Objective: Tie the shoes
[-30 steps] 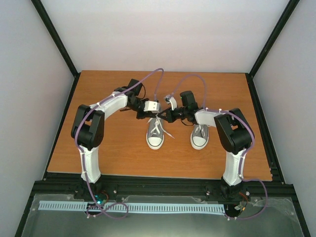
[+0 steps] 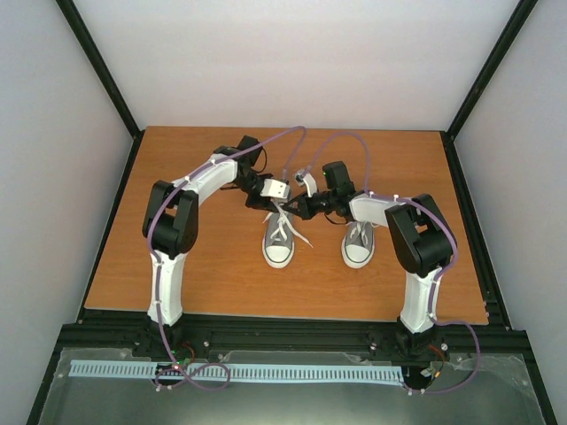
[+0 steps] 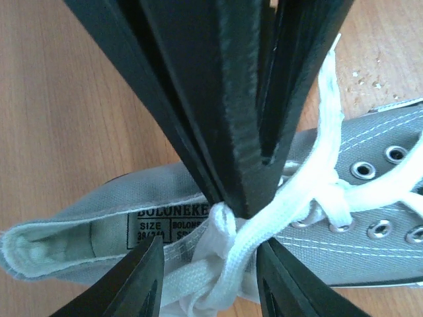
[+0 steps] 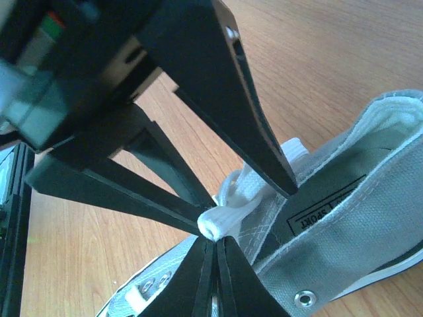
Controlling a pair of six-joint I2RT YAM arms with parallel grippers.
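Note:
A grey canvas shoe with white laces point(image 2: 278, 243) stands left of a second grey shoe point(image 2: 358, 246). Over the left shoe's collar the two grippers meet. In the left wrist view, my left gripper is part open, its two fingers on either side of white lace point(image 3: 231, 264) that passes between them. My right gripper is shut, and a rounded bit of lace point(image 4: 218, 221) lies right at its fingertips; whether the lace is pinched there I cannot tell. A lace crossing point(image 3: 327, 191) sits over the eyelets.
The right arm covers the rear of the second shoe. Wooden tabletop point(image 2: 195, 274) lies bare in front of the shoes and to both sides. Purple tubes point(image 2: 301, 129) arch above both arms.
The left arm has shifted to the right. My right arm and both shoes have kept their places.

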